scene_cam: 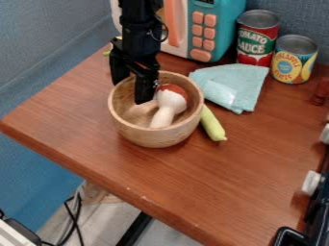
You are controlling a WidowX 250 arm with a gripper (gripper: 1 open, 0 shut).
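My black gripper (pixel 144 88) reaches down into the left half of a wooden bowl (pixel 129 126). Whether its fingers are open or shut is hard to make out, as is anything between them. Inside the bowl, right of the gripper, lies a white object with a red top (pixel 167 110), partly behind the fingers. A pale yellow-green corn-like piece (pixel 214 125) lies on the table just right of the bowl.
A folded light-blue cloth (pixel 234 85), a tomato sauce can (pixel 256 36), another can (pixel 294 61) and a teal toy microwave (pixel 206 29) stand at the back. Black appliance (pixel 309 211) at right edge. The front-left table (pixel 115 173) is clear.
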